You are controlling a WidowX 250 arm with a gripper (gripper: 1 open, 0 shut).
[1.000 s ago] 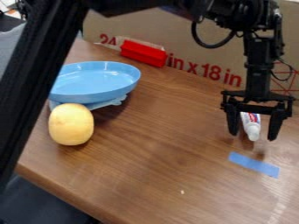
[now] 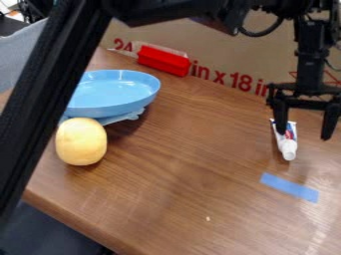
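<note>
My black gripper (image 2: 304, 124) hangs at the right of the camera view, open, its fingers above and around the upper part of a white tube (image 2: 288, 146) with red and blue print that lies on the wooden table (image 2: 173, 189). Whether the fingers touch the tube is unclear. Nothing shows held between them. A strip of blue tape (image 2: 290, 187) lies on the table just below the tube.
A blue bowl (image 2: 111, 92) sits at the left, with a round yellow object (image 2: 82, 141) in front of it. A red object (image 2: 164, 60) lies by the cardboard box (image 2: 213, 57) at the back. The table's middle is clear.
The gripper has shifted right and upward, uncovering more of the tube. The bowl, yellow object and tape have not moved.
</note>
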